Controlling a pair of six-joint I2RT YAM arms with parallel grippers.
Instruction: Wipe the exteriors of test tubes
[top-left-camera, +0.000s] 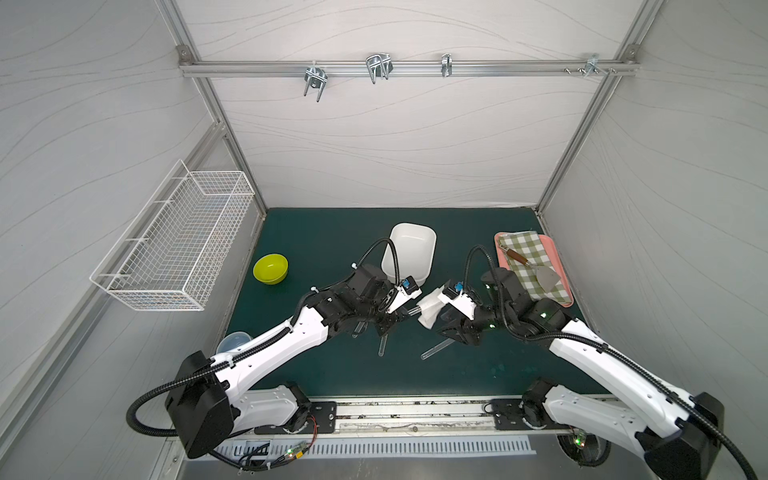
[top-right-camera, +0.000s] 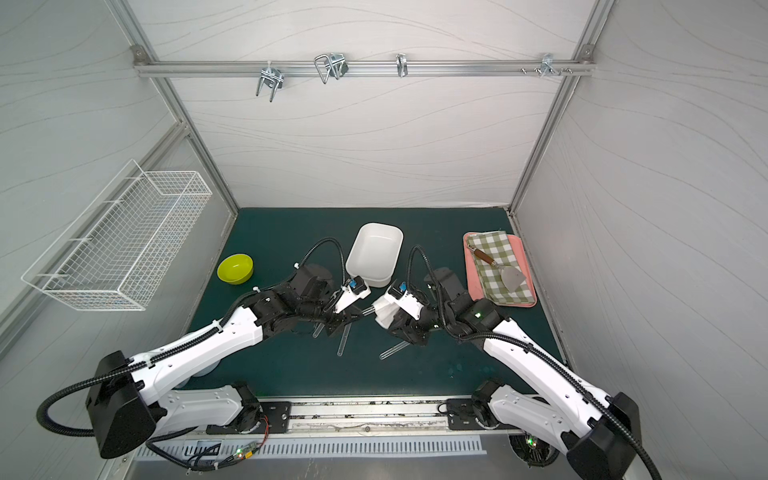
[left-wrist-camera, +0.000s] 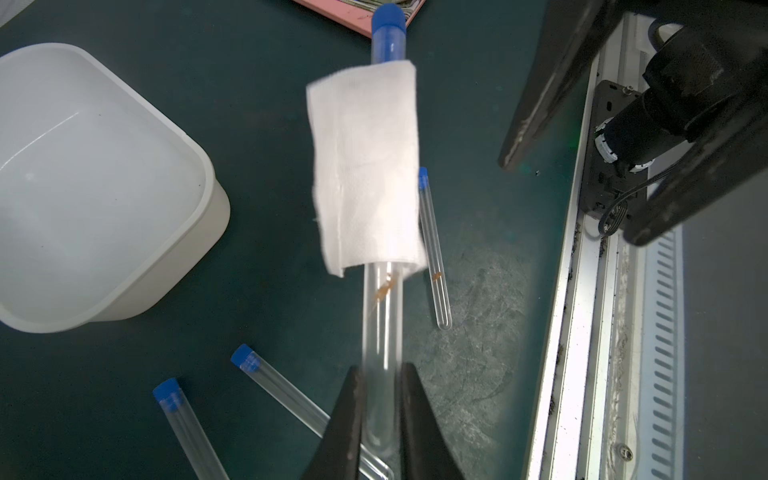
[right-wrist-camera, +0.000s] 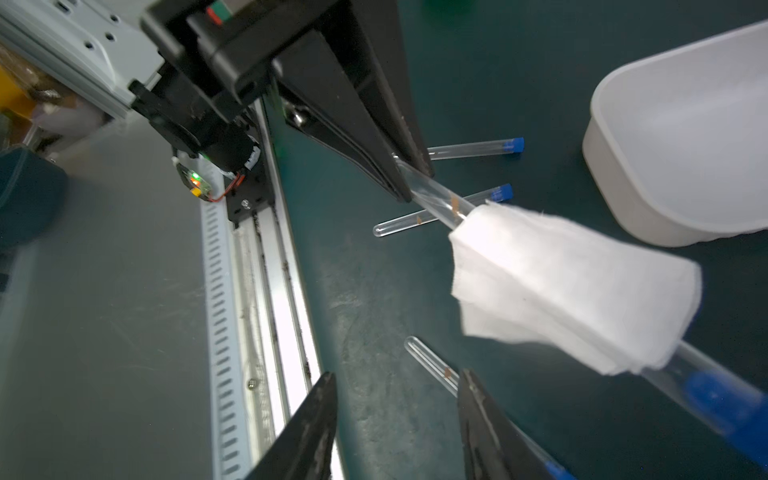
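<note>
My left gripper is shut on the rounded end of a clear, blue-capped test tube (left-wrist-camera: 382, 324), which is raised off the table. A white cloth (left-wrist-camera: 364, 164) drapes over the tube's middle, leaving the blue cap (left-wrist-camera: 389, 17) uncovered. An orange-brown mark (left-wrist-camera: 385, 286) shows on the glass just below the cloth. Beside the cloth, my right gripper has its fingers apart with nothing between them. Other capped tubes lie on the table: one (left-wrist-camera: 433, 248) carrying a brown mark, and two (left-wrist-camera: 288, 392) near the left gripper.
A white tray (top-left-camera: 413, 240) stands behind the grippers. A pink tray (top-left-camera: 568, 301) with a checked cloth and a wooden-handled tool lies at the right. A green bowl (top-left-camera: 270, 269) is at the left. Bare table spreads in front.
</note>
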